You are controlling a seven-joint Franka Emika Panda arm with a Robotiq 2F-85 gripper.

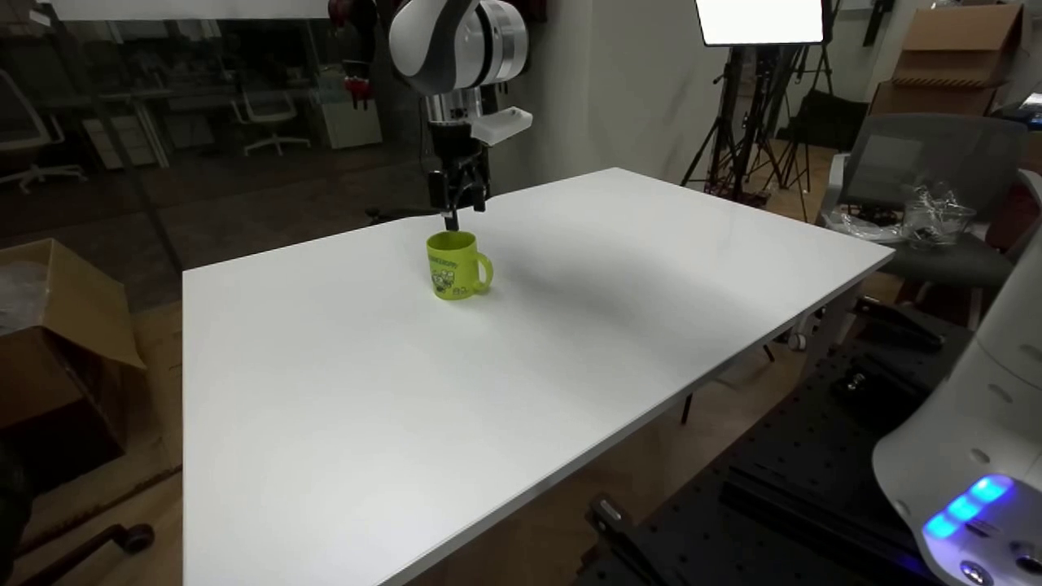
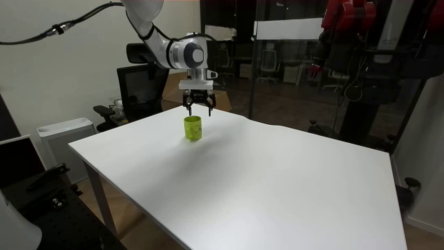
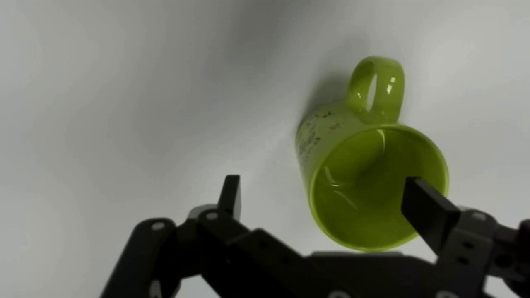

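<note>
A lime-green mug with a printed cartoon stands upright on the white table. Its handle points right in exterior view 1. My gripper is open above the mug, with nothing held. From the wrist, the mug shows its hollow, empty inside, and its handle reaches toward the top of the view. One of the fingers overlaps the mug's opening, while the other finger is over bare table to the left of the mug.
Apart from the mug, the tabletop is clear. A cardboard box sits off the table's left side. An office chair stands beyond the right end. My arm's white base is at the lower right.
</note>
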